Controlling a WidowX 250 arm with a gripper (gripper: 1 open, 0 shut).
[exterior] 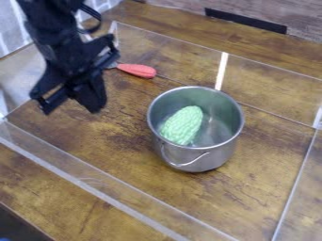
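My dark gripper (66,92) hangs over the left part of the wooden table (94,160), its fingers angled downward; they are too blurred to show clearly whether anything is between them. Behind it lies a red-handled utensil (136,70), its left end partly hidden by the arm. To the right stands a steel pot (201,152) holding a light green corn cob (183,125).
A dark strip (246,21) lies along the back edge. Clear strips or panels border the table at left and right. The front and right of the wood surface are free.
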